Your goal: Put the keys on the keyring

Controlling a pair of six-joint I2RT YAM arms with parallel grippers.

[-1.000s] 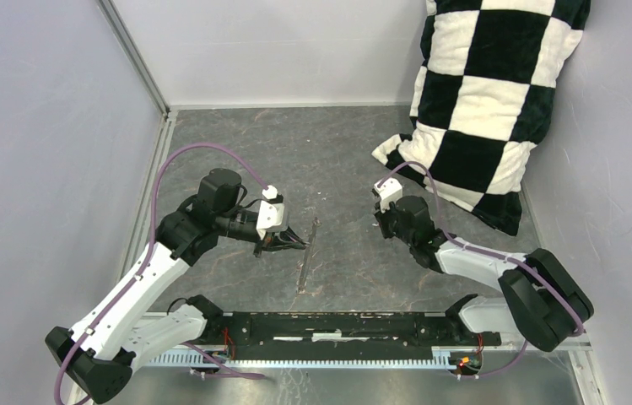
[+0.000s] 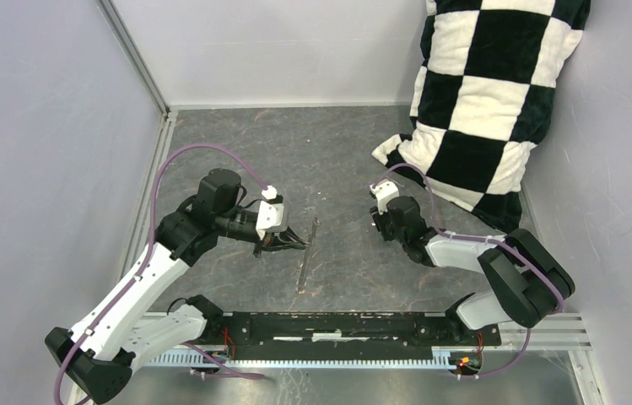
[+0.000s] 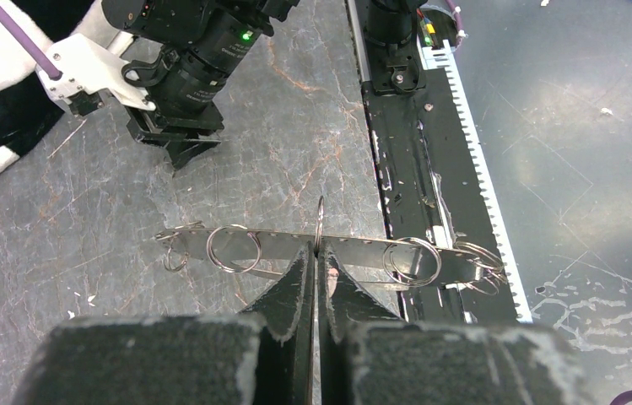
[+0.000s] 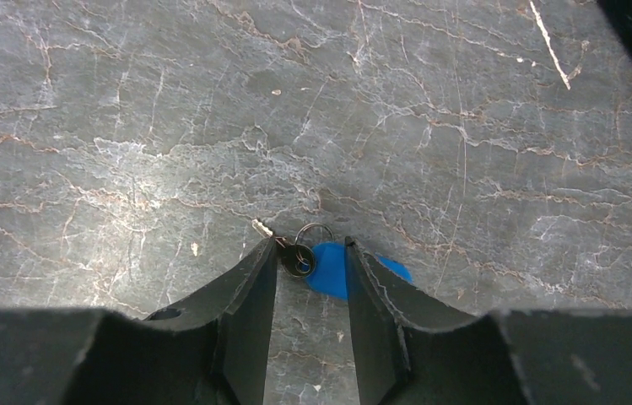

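Observation:
A long metal strip with several loose rings, the keyring (image 3: 278,245), is held at its middle by my left gripper. The left fingers look closed at the middle ring, which shows edge-on; exactly which part they pinch is hard to tell. In the top view the strip (image 2: 307,257) hangs at the left gripper's tips. In the right wrist view, a small key with a dark round head (image 4: 298,261), a thin ring and a blue tag (image 4: 326,282) lie on the grey floor. Above them my right gripper is open, its fingertips either side of the ring and tag.
A black-and-white checked cushion (image 2: 489,101) leans in the back right corner, behind the right arm. The dark rail (image 2: 337,325) runs along the front. Grey floor (image 2: 337,169) lies clear behind and between the grippers.
The right arm has shifted slightly, its elbow moving left and its gripper a little left and lower. The left arm and the metal strip stay still.

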